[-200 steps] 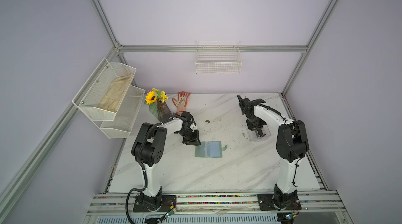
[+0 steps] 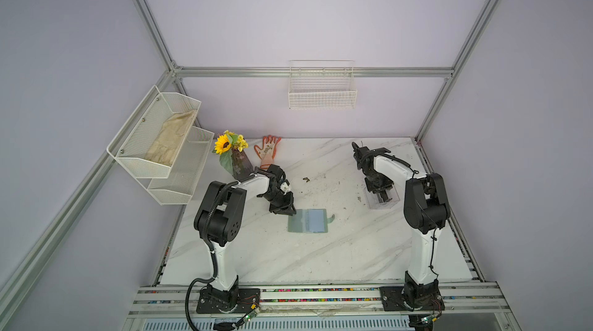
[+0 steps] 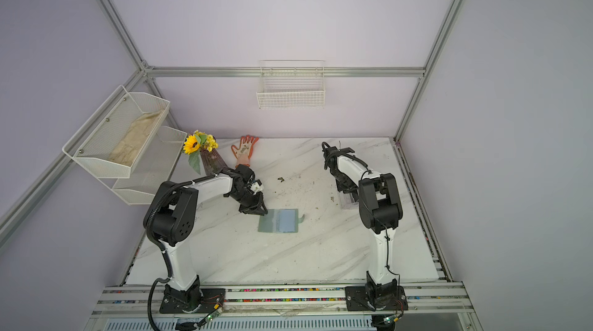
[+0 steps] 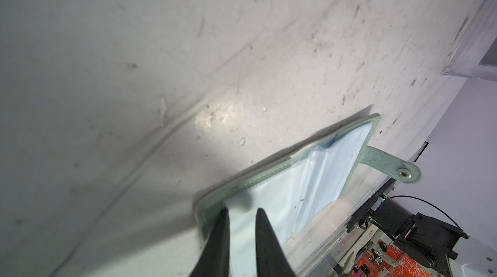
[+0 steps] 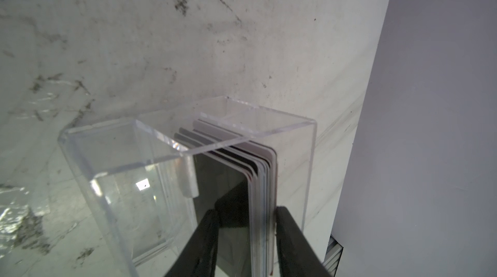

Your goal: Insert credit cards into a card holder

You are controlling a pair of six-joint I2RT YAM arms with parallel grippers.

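The mint card holder (image 4: 388, 160) lies open on the table, clear pockets facing up. My left gripper is at its back left corner, fingertips a little apart, nothing seen held. A clear acrylic box (image 5: 103, 147) at the table's right holds a stack of cards (image 5: 258, 184) standing on edge in one compartment. My right gripper is down at that box, its fingertips apart on either side of the cards' near end; whether they touch the cards cannot be told.
A vase of sunflowers (image 2: 237, 161) and an orange-trimmed glove (image 2: 268, 148) stand and lie at the back left. Wire baskets (image 2: 321, 90) hang on the back and left walls. The table's front and middle are mostly clear.
My right arm has shifted slightly at the card box, its elbow moving a little left. The left arm and card holder look unchanged.
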